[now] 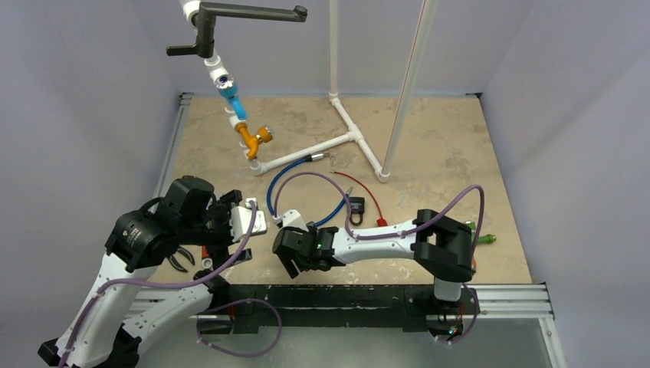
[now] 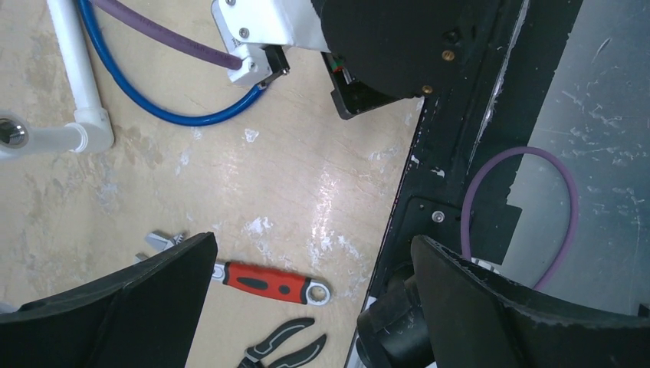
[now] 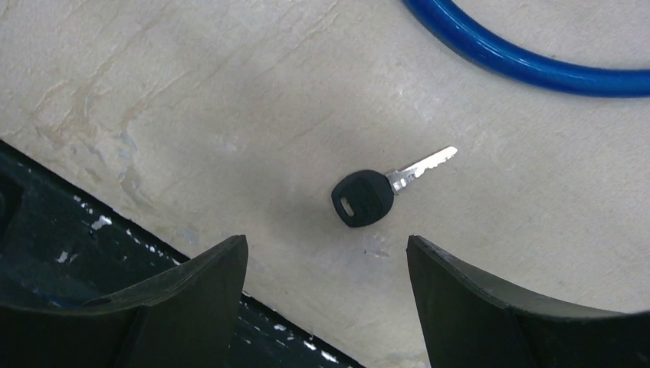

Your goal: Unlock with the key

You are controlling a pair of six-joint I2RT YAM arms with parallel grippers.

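A key with a black head and a silver blade lies flat on the tabletop, ahead of my right gripper. That gripper is open, with nothing between its fingers; the arm above hides the key in the top view. A black padlock rests mid-table, just beyond the right forearm, its shackle toward the front. My left gripper stands open and empty over the table's left part, above the tools.
A red-handled wrench and pliers lie under the left gripper. The blue hose curves near the key. White pipes with taps stand behind. The table's black front edge is close to the right gripper.
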